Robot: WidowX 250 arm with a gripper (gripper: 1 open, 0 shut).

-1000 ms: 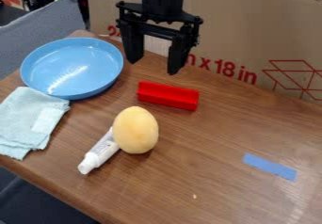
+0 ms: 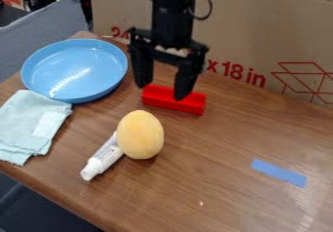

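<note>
My black gripper (image 2: 164,78) hangs open just above a red bar-shaped block (image 2: 173,100), its two fingers on either side over the block's back edge. The block lies on the wooden table right of a blue plate (image 2: 74,69). Whether the fingertips touch the block cannot be told.
A yellow oval object (image 2: 140,135) and a white tube (image 2: 101,161) lie in front. A light blue cloth (image 2: 29,126) is at the left, a blue strip (image 2: 278,174) at the right. A cardboard box (image 2: 260,41) stands behind. The right side of the table is largely clear.
My gripper has come down from above toward the red block. The objects on the table look unmoved.
</note>
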